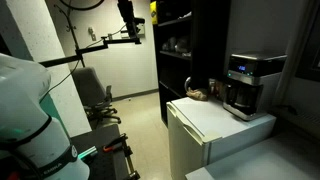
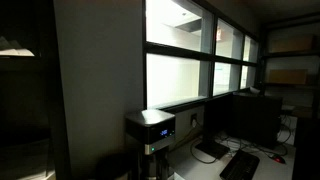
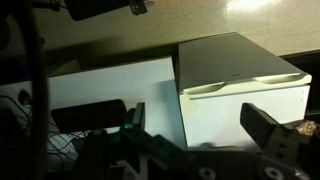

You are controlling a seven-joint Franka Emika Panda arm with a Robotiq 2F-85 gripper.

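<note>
My gripper is open in the wrist view, its two dark fingers wide apart with nothing between them. Below it is a white cabinet top (image 3: pixel 222 122), with a pale edge that has handle recesses (image 3: pixel 242 88) and a grey front (image 3: pixel 232 58) beyond. In exterior view 1 the white arm (image 1: pixel 35 110) fills the left side; the gripper cannot be made out clearly there. A black and silver coffee maker (image 1: pixel 252 82) stands on the white counter (image 1: pixel 205 116), and appears dimly again as a coffee maker (image 2: pixel 150 128) in exterior view 2.
Left of the cabinet in the wrist view lies a white desk (image 3: pixel 75 88) with a black device (image 3: pixel 88 117) and cables. A brown basket-like item (image 1: pixel 196 93) sits beside the coffee maker. Dark shelves (image 1: pixel 175 45) stand behind. Open floor (image 1: pixel 146 140) lies between arm and cabinet.
</note>
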